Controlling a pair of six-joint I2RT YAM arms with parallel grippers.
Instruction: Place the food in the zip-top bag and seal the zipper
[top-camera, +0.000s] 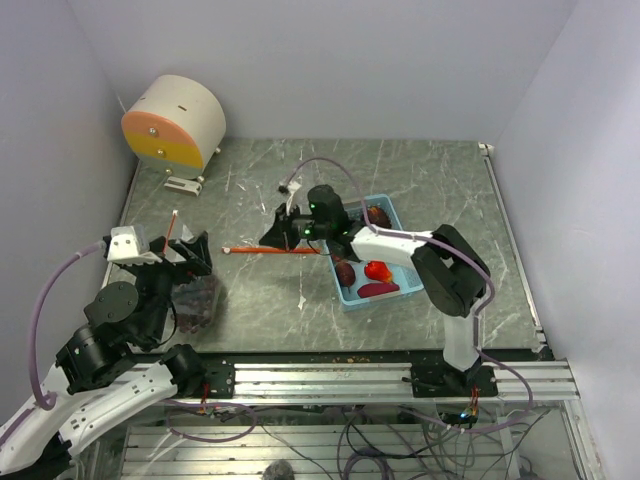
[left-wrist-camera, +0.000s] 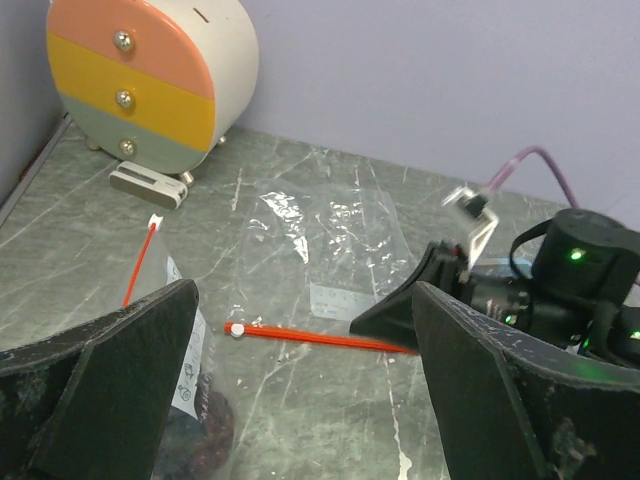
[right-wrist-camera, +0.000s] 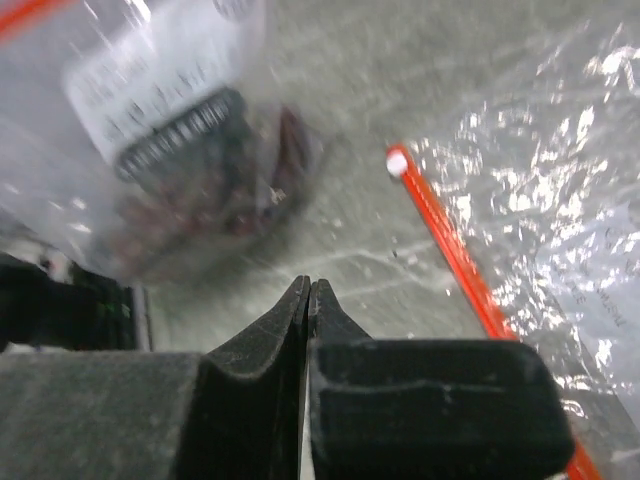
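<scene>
The empty zip-top bag (left-wrist-camera: 320, 240) lies flat on the table, its red zipper edge (right-wrist-camera: 458, 262) toward the front. My right gripper is shut with nothing between its fingers; in the right wrist view the red edge runs to the right of the closed tips. At the left, a filled bag (left-wrist-camera: 200, 420) with dark contents, a white label and an orange-red zipper strip (left-wrist-camera: 138, 268) stands upright. My left gripper is open, the filled bag partly hidden behind its left finger. The blue basket (top-camera: 350, 304) holds a red pepper (top-camera: 378, 271) and other food, partly under the right arm.
A striped round box (top-camera: 170, 120) stands at the back left with a small grey metal piece (top-camera: 183, 185) before it. The table's right part (top-camera: 470, 220) and the strip in front of the empty bag are clear. Walls close in on both sides.
</scene>
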